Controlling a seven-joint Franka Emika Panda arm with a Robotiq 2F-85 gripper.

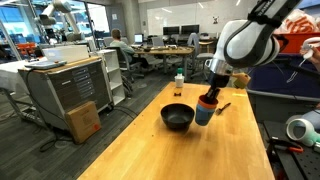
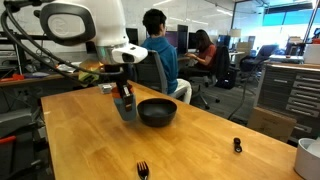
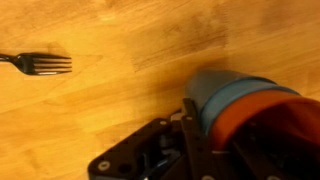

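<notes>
A blue-grey cup (image 1: 204, 115) with an orange-red cup (image 3: 250, 108) nested inside hangs from my gripper (image 1: 212, 94), tilted and a little above the table. The wrist view puts the cups at the right, and the fingers are shut on their rim. Exactly how the fingers sit on the rim is hard to make out. A black bowl (image 1: 177, 118) stands just beside the cups; in the second exterior view, the bowl (image 2: 157, 112) is right of the held cup (image 2: 126, 109).
A black fork (image 3: 45, 65) lies on the wooden table (image 1: 170, 155). Near the far edge stands a small bottle (image 1: 180, 75). A white container (image 2: 308, 158) and a small dark object (image 2: 237, 145) are at the right in the second exterior view. Much of the table is bare.
</notes>
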